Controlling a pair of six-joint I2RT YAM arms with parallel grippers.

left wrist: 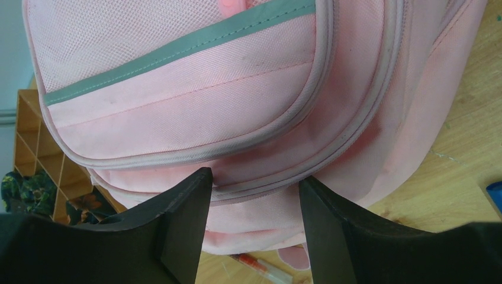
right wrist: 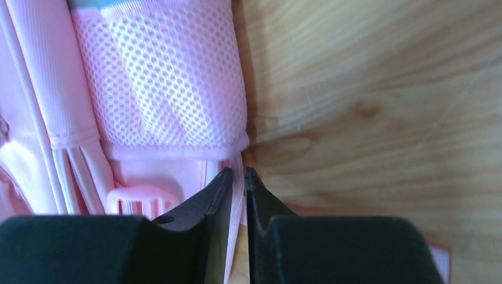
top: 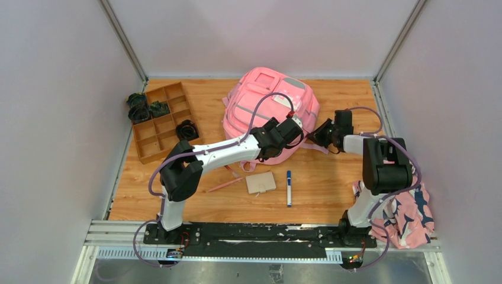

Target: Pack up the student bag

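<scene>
A pink backpack lies at the back middle of the table, filling most of the left wrist view. My left gripper reaches over its front lower part, fingers apart. The bag's grey-piped edge runs across beyond the gap, and nothing shows pinched there. Beside the bag's right side is my right gripper, its fingertips close together by the lower corner of a mesh pocket. A thin pink edge shows in that narrow gap; whether it is held is unclear.
On the front table lie a beige notebook, a blue-capped marker and a pink pencil. A wooden compartment tray stands at the left. Patterned cloth lies at the right edge. Table right of the marker is clear.
</scene>
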